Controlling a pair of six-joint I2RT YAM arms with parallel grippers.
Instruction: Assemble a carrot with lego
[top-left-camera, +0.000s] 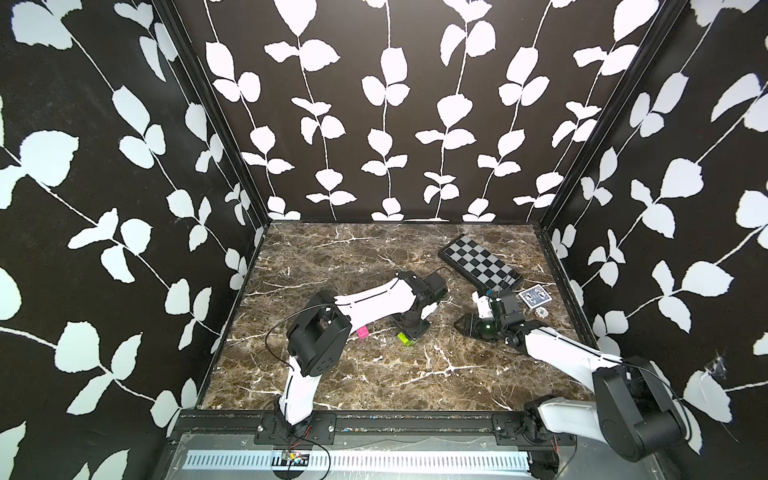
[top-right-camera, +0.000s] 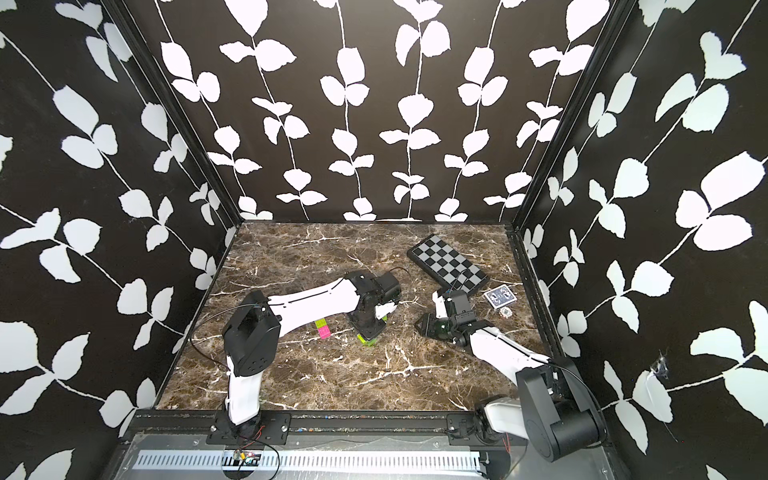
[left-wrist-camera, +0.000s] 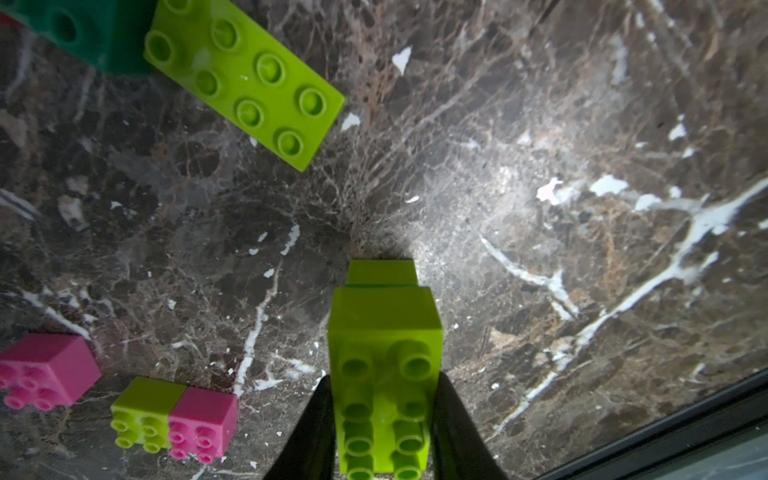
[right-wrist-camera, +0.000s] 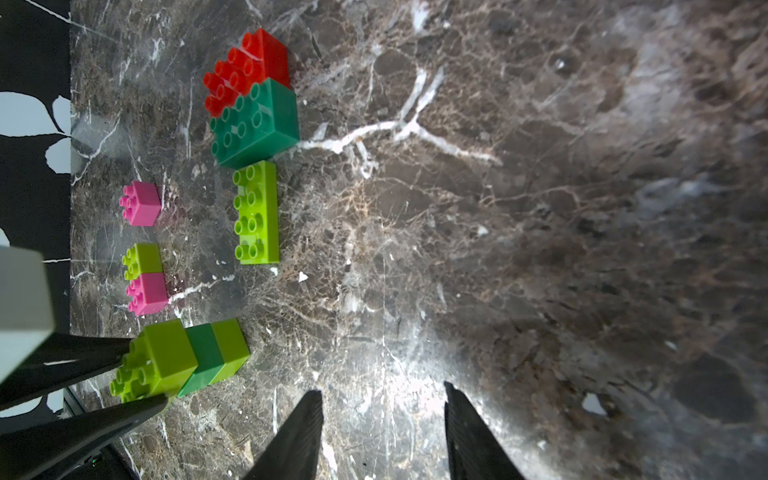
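Observation:
In the left wrist view my left gripper is shut on a stacked green block (left-wrist-camera: 384, 316), which in the right wrist view (right-wrist-camera: 160, 360) shows lime and darker green layers, low at the left. My right gripper stands open and empty, just to the right of that stack. Beyond lie a long lime brick (right-wrist-camera: 260, 212) against a teal brick (right-wrist-camera: 268, 128), a red brick (right-wrist-camera: 264, 56) behind that, a separate pink brick (right-wrist-camera: 142, 204), and a lime brick (right-wrist-camera: 144, 257) touching another pink brick (right-wrist-camera: 146, 293).
A black-and-grey checkered board (top-left-camera: 478, 260) lies at the back right, with a card deck (top-left-camera: 534, 296) and a small round item (top-left-camera: 541, 312) beside it. The right side of the right wrist view is bare marble.

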